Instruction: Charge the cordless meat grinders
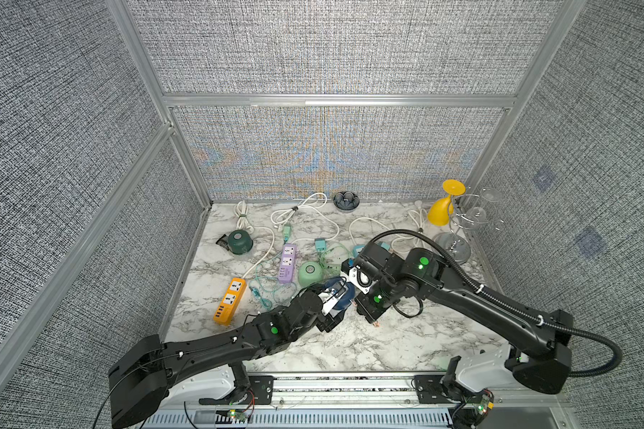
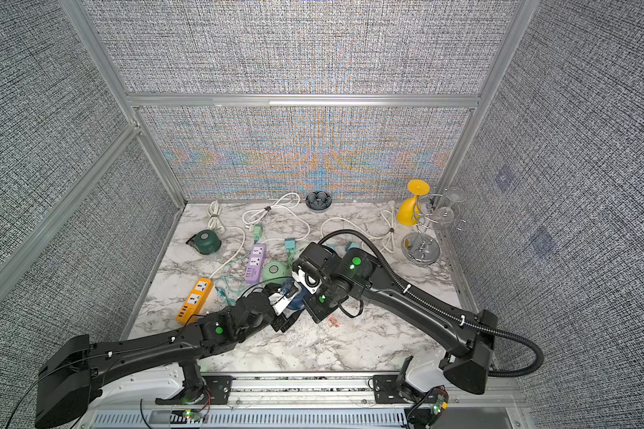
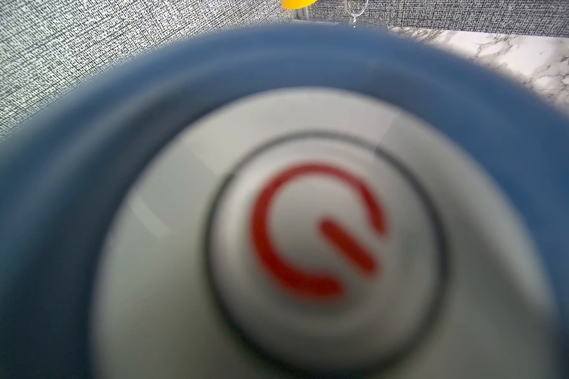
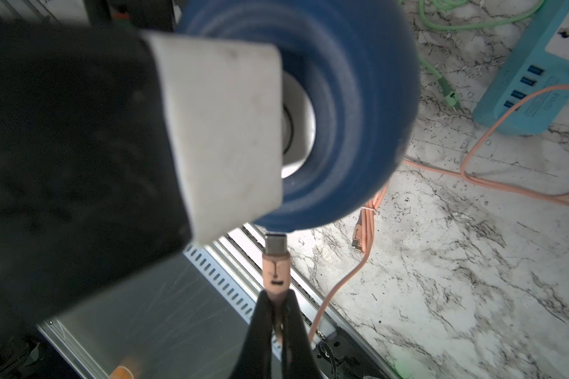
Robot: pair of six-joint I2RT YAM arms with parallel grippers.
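A blue grinder head [image 1: 343, 296] is between the fingers of my left gripper [image 1: 332, 294], tilted on its side off the table. Its silver power button with a red mark [image 3: 319, 227] fills the left wrist view, where no fingers show. In the right wrist view, the white camera mount of my left wrist lies across the blue body. My right gripper is shut on a pink cable plug [image 4: 276, 268], whose metal tip points at the blue rim, just below it. The charging port is not visible. A light green grinder head [image 1: 310, 273] and a dark green one [image 1: 239, 241] rest on the table.
Orange [image 1: 229, 300], purple [image 1: 287, 263] and teal [image 4: 531, 69] power strips lie about with loose cables. A second pink plug [image 4: 358, 237] lies near the front. A yellow goblet [image 1: 443, 207] and glass rack stand back right. The front right table is mostly clear.
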